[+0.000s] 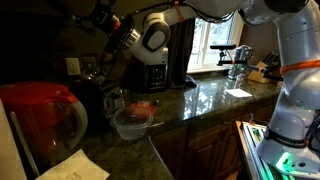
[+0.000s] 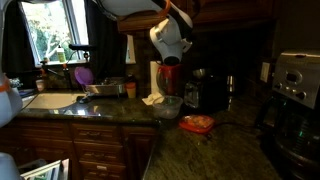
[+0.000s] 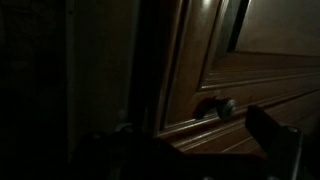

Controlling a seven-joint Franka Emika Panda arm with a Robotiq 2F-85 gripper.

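In the wrist view, a brown wooden cabinet door (image 3: 245, 70) with a raised panel fills the right side, and a small round knob (image 3: 228, 107) stands out from its lower edge. My gripper shows along the bottom as dark shapes set wide apart; it looks open, with nothing visible between its fingers. The left finger is mostly lost in shadow. In exterior view 1 the gripper (image 1: 108, 30) is raised high above the counter, before the dark upper cabinets. Whether it touches the door cannot be told.
Below lie a clear bowl (image 1: 131, 124) and a red plate (image 2: 197, 124) on the dark counter. A toaster (image 2: 207, 92) is behind them, and a coffee maker (image 2: 297, 100) stands to the right. A white cloth (image 1: 75, 168) lies near the red appliance (image 1: 45, 120).
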